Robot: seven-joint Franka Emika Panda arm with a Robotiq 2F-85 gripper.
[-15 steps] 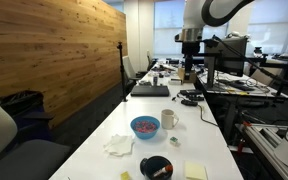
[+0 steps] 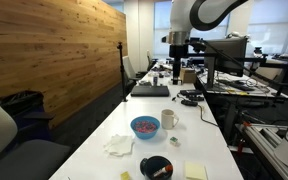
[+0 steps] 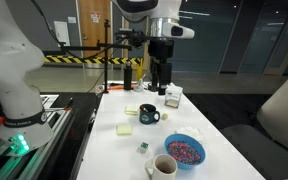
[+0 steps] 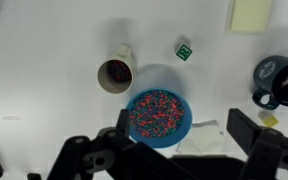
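Observation:
My gripper stands open above the table, its two dark fingers wide apart with nothing between them. Below it in the wrist view is a blue bowl point(image 4: 157, 117) full of small red, blue and green pieces. Beside the bowl sits a cream mug point(image 4: 115, 76) with dark contents. A dark blue mug point(image 4: 270, 78) stands at the right of that view, with a red-and-white object partly in it. Between the mugs lies a small green cube point(image 4: 184, 52). Exterior view 2 shows the gripper point(image 3: 159, 78) high above the table, nearer the camera than the dark mug point(image 3: 150, 113).
A crumpled white cloth point(image 2: 119, 145) lies left of the bowl. A pale yellow pad point(image 2: 195, 170) and a smaller yellow piece point(image 4: 269, 118) are near the dark mug. Dark equipment point(image 2: 150, 90) sits at the far end. Much of the white table point(image 2: 94, 168) is bare.
In exterior view 1 the arm has shifted a little left and toward the camera, with the gripper along with it. The bowl, mugs, cloth and cube have stayed in place.

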